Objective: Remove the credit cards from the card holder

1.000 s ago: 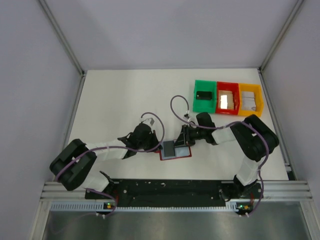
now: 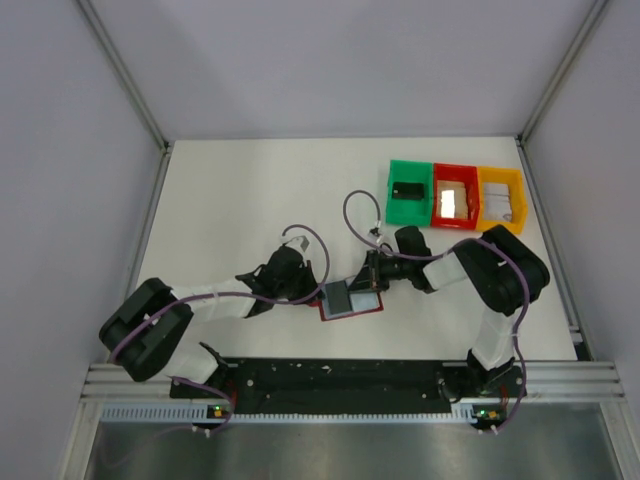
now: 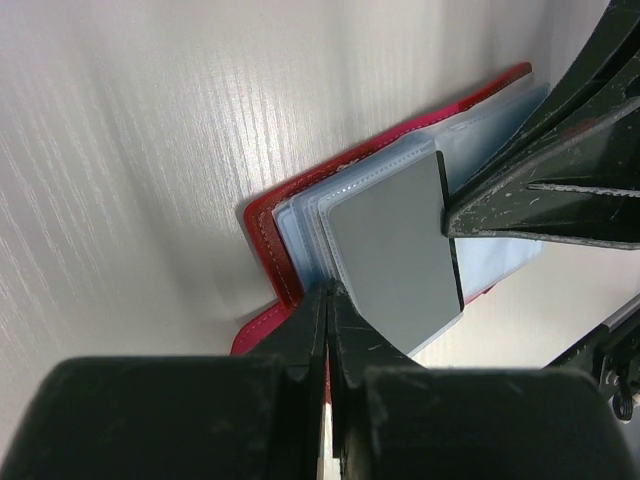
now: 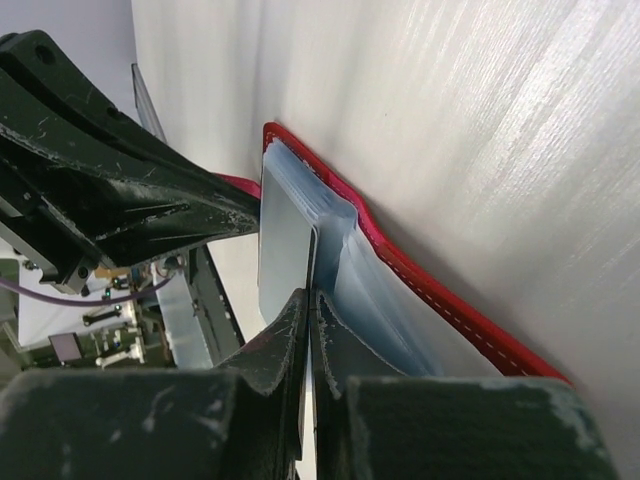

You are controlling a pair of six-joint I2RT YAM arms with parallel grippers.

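Observation:
The red card holder point(image 3: 275, 248) lies open on the table with clear sleeves and a grey card point(image 3: 390, 260) on top. My left gripper point(image 2: 312, 292) is at the holder's left end, shut, its tips point(image 3: 330, 290) at the sleeve edge with nothing visible between them. My right gripper point(image 2: 365, 272) is over the right part of the holder, shut, its tips point(image 4: 310, 298) at the card's dark edge; I see nothing held between them.
Green point(image 2: 408, 215), red point(image 2: 455, 222) and yellow point(image 2: 516, 195) bins stand at the back right, holding flat items. The back left of the table is clear.
The right arm has shifted very slightly in the top view. The left arm looks unchanged, and the holder has turned slightly.

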